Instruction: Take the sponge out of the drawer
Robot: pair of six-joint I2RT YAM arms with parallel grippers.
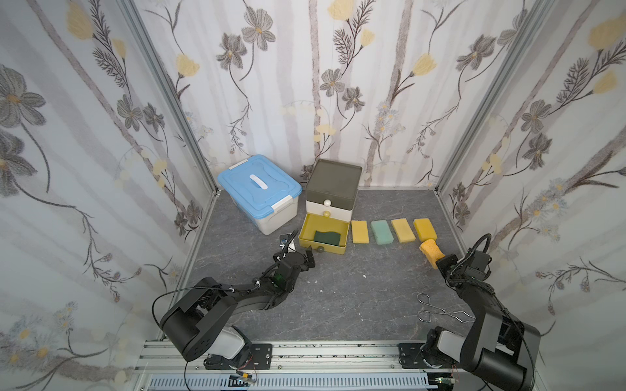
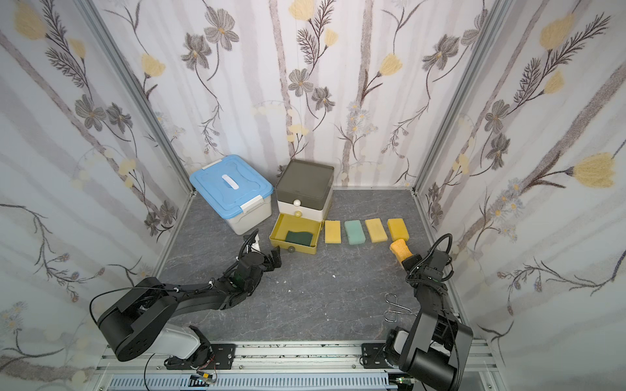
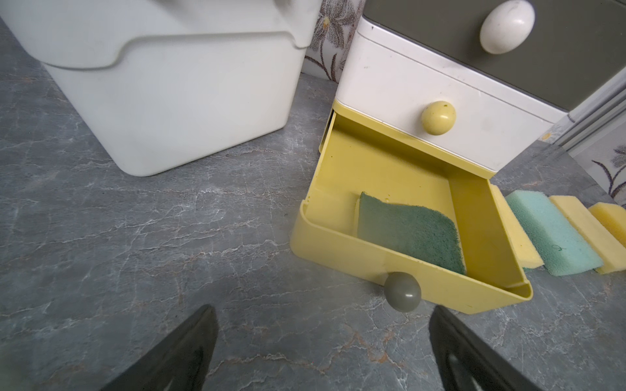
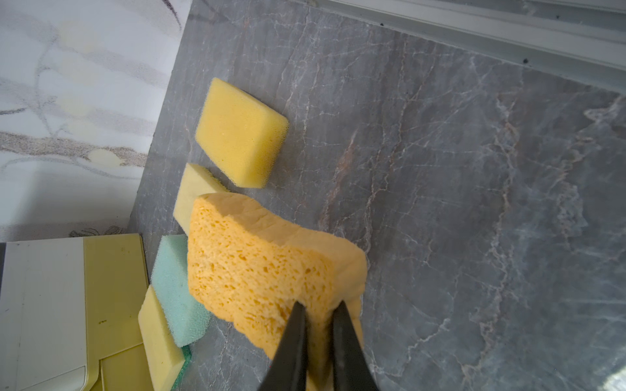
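Note:
The lower yellow drawer (image 3: pixel 365 251) is pulled out of the small cabinet (image 3: pixel 424 91). Inside it lies a green-topped sponge (image 3: pixel 410 231), against the front wall. My left gripper stands open in front of the drawer, fingers (image 3: pixel 189 345) well apart, the drawer's grey knob (image 3: pixel 402 291) beyond them. At the right side, my right gripper is shut on an orange sponge (image 4: pixel 260 260), squeezing one end of it. In the top left view this orange sponge (image 1: pixel 431 252) is just in front of the end of the sponge row.
Beside the drawer runs a row of sponges: pale yellow (image 1: pixel 360 232), light green (image 1: pixel 382 232), pale yellow (image 1: pixel 403 230) and deeper yellow (image 1: pixel 425 228). A blue-lidded box (image 1: pixel 260 185) stands left of the cabinet. Metal tongs (image 1: pixel 443 309) lie front right. The table's middle is clear.

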